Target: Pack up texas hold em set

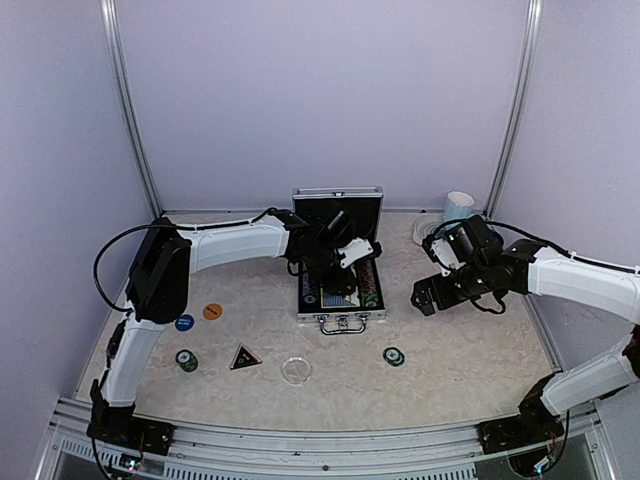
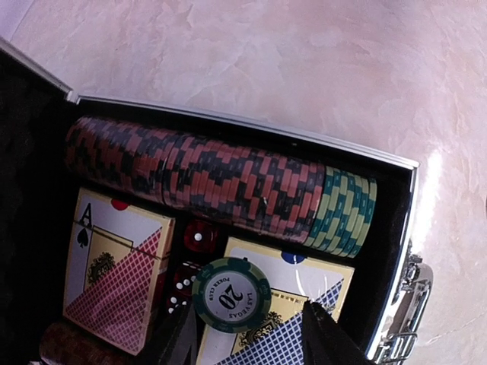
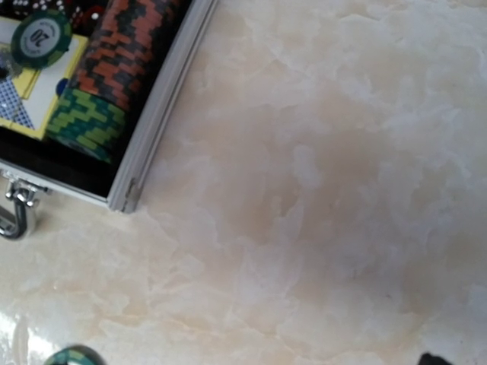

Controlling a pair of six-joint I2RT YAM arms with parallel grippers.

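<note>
The open silver case (image 1: 341,317) holds rows of red and green chips (image 2: 243,198), two card decks (image 2: 114,274) and red dice (image 2: 199,236). A green 20 chip (image 2: 230,294) lies over the dice and the right deck. My left gripper is over it, its fingertips parted beside the chip, nothing visibly held. My right gripper (image 1: 425,295) hangs right of the case; its fingers are hard to make out. Loose green chips (image 1: 393,356), a green stack (image 1: 187,360), blue (image 1: 184,322) and orange discs (image 1: 212,311) lie on the table.
A triangular piece (image 1: 245,357) and a clear disc (image 1: 296,370) lie in front. A white cup (image 1: 459,205) and clear items stand at back right. The table's front right is mostly clear.
</note>
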